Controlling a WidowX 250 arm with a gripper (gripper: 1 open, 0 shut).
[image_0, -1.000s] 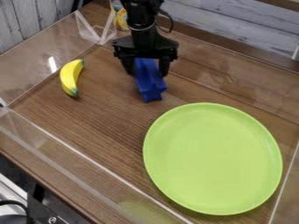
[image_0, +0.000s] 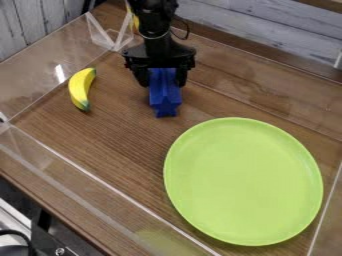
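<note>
A black gripper (image_0: 159, 66) reaches down from the top of the view onto a blue block (image_0: 164, 95), which stands on the wooden table at the upper middle. The gripper's lower part overlaps the block's top; whether its fingers are closed on it cannot be told. A yellow banana (image_0: 80, 88) lies to the left, and a large green plate (image_0: 243, 182) fills the lower right.
Clear plastic sheets line the table's left and near edges. A small yellow object (image_0: 132, 22) is partly hidden behind the arm at the back. The wooden table (image_0: 107, 150) is bare at the lower left and right of the block.
Compared with one second ago, the gripper and blue block sit slightly to the left, and the block appears straighter. Little differs from a second ago.
</note>
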